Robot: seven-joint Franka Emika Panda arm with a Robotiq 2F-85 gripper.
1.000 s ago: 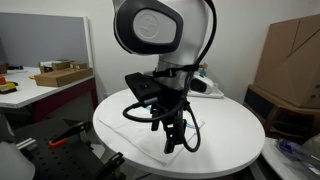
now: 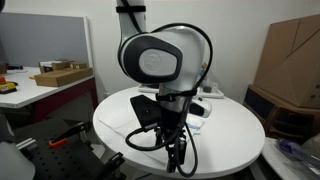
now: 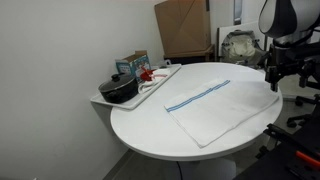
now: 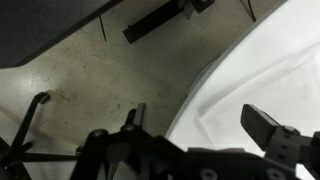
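Observation:
A white cloth [image 3: 212, 118] with blue stripes lies spread flat on the round white table [image 3: 150, 132]. In the wrist view, a corner of the cloth [image 4: 235, 108] shows near the table's edge. My gripper is open, its dark fingers apart with nothing seen between them. It points down at the table's rim, where one side of the view is floor and the other is cloth and table. In exterior view 1, the gripper [image 2: 176, 164] hangs low at the near edge of the table, and the arm hides much of the cloth.
A black lidded pot [image 3: 120, 88] sits on a white tray [image 3: 152, 92] at the table's far side, with a small box [image 3: 132, 64] and red-and-white items beside it. Cardboard boxes [image 3: 182, 28] stand beyond the table. The tabletop around the cloth is mostly bare.
Over the last second, my gripper has moved lower and a little to the right in exterior view 1, toward the table's near edge. The cloth shows no clear movement.

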